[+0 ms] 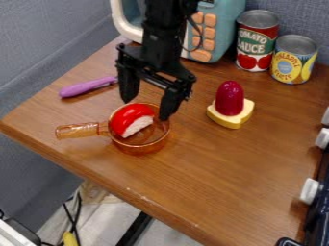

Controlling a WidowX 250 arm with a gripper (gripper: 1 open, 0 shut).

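My black gripper (152, 88) hangs above an amber pan (144, 145) with a handle pointing left. It is open, its two fingers spread wide with nothing seen between them. A red and white toy piece (130, 120) lies in the pan, below the fingers. To the right, a dark red oval object (229, 97) stands on a yellow piece (228, 117).
A purple utensil (87, 86) lies at the left. A red can (255, 43), a yellow can (293, 61) and a teal toy appliance (221, 29) stand at the back. A dark object (316, 197) lines the right edge. The front middle of the table (225, 183) is clear.
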